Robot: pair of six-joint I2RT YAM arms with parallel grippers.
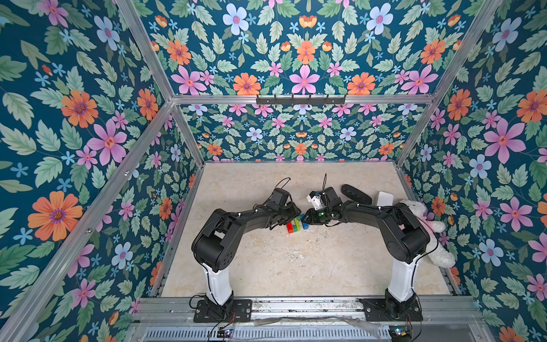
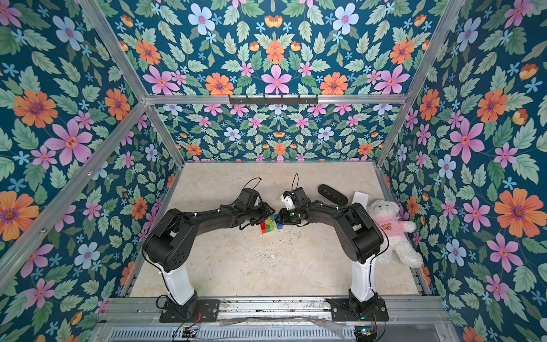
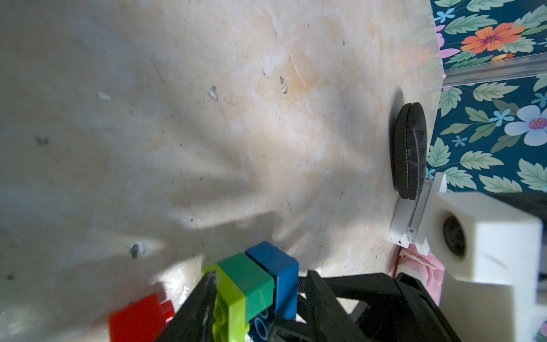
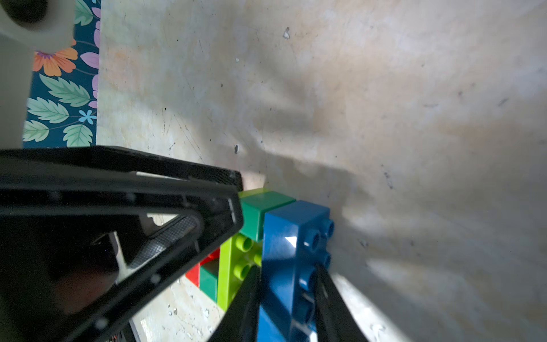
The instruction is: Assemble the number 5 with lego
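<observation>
A joined row of lego bricks stands mid-table: a red brick (image 3: 136, 320), a lime brick (image 3: 230, 305), a green brick (image 3: 248, 279) and a blue brick (image 3: 280, 272) at the right end. My left gripper is open, its blurred fingers to either side of the lime, green and blue part. In the right wrist view, the fingertips of my right gripper flank the studded blue brick (image 4: 279, 245); whether they press on it is unclear. Beyond it, the lime brick (image 4: 230, 268) shows its studs. The lower part of the row is hidden.
Both arms meet closely over the bricks, the left gripper's black fingers (image 4: 208, 211) reaching across the right wrist view. A black case (image 1: 356, 194), a white box (image 1: 384, 199) and a teddy bear (image 2: 393, 228) lie to the right. The table's front and left are clear.
</observation>
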